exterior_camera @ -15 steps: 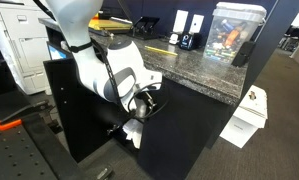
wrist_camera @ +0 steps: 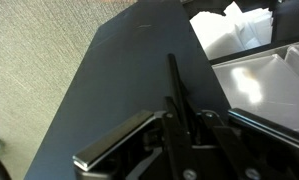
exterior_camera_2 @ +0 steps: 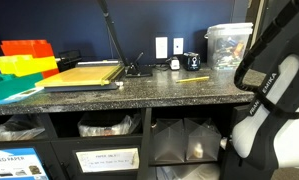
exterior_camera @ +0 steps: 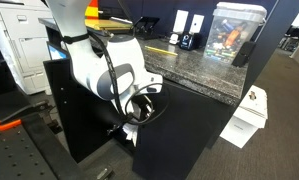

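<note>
My gripper is shut on a slim dark bar (wrist_camera: 174, 72), which looks like the handle of a black door panel (wrist_camera: 114, 75). The bar stands out from the panel's face in the wrist view. From the first exterior view, the black door panel (exterior_camera: 184, 130) stands under the counter, in front of the cabinet's lower space. The white arm (exterior_camera: 104, 70) reaches down behind it, so the fingers are hidden there. At the right of the second exterior view only the arm (exterior_camera_2: 274, 125) shows clearly.
White paper or plastic (wrist_camera: 234, 32) and clear bins (wrist_camera: 254, 85) lie inside the cabinet beside the panel. The speckled counter (exterior_camera_2: 119, 98) carries a clear tub (exterior_camera_2: 227, 45), a pencil sharpener and a paper cutter. A white box (exterior_camera: 247, 115) stands on the carpet beyond.
The arm has shifted slightly, staying at about the same height. The door panel has moved a little with it, and less of the white stuff inside the cabinet shows now.
</note>
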